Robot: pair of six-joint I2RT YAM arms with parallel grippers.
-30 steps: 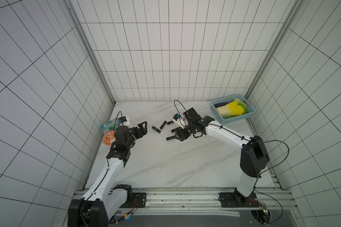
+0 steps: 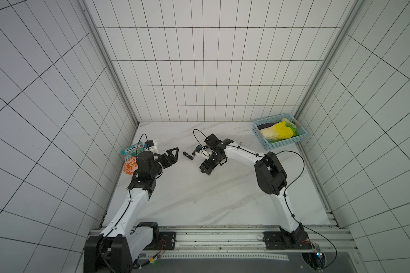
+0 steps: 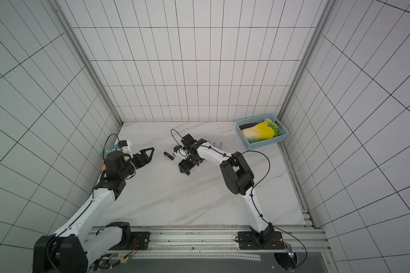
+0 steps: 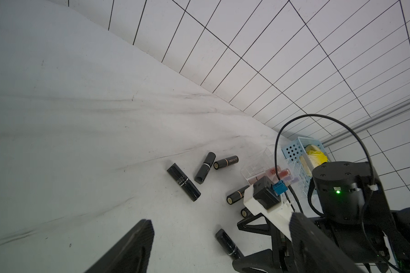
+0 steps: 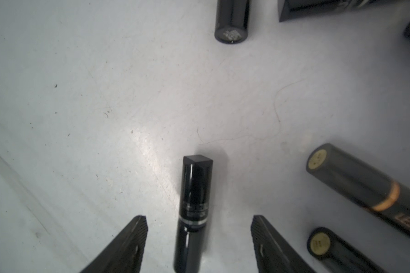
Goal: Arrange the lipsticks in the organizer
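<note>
Several black lipsticks lie loose on the white table. My right gripper is open over one lipstick (image 5: 194, 186), which lies between and just beyond its fingers with nothing gripped; another (image 5: 360, 186) lies to its right. In the left wrist view, lipsticks (image 4: 183, 182) lie near a clear organizer (image 4: 257, 166) with pink items in it, partly hidden behind the right arm. My left gripper (image 2: 170, 154) is open above the table at the left, its fingers empty.
A blue basket of vegetables (image 2: 278, 132) stands at the back right. An orange item (image 2: 129, 166) and a turquoise item lie at the left edge, behind the left arm. The front of the table is clear.
My right arm has swung leftward, its gripper now lower and farther left over the lipsticks, covering some in the top left view. The left arm has shifted only slightly.
</note>
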